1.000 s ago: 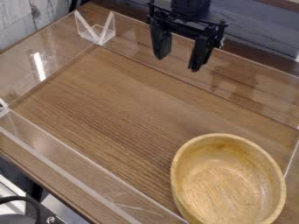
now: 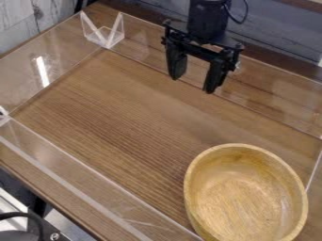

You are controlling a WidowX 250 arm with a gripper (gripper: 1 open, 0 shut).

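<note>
My black gripper (image 2: 197,68) hangs over the back middle of the wooden table (image 2: 113,122), its two fingers spread open, with nothing visible between them. A wide, pale yellow bowl (image 2: 244,198) sits at the front right, well apart from the gripper. A small white object, partly hidden behind the right side of the gripper, is too unclear to name.
A clear angular holder (image 2: 104,30) stands at the back left. Clear edging runs along the left side, and a black cable lies at the bottom left corner. The middle of the table is bare.
The gripper has moved a little toward the front of the table, lower in the view. The bowl and the clear holder have not moved.
</note>
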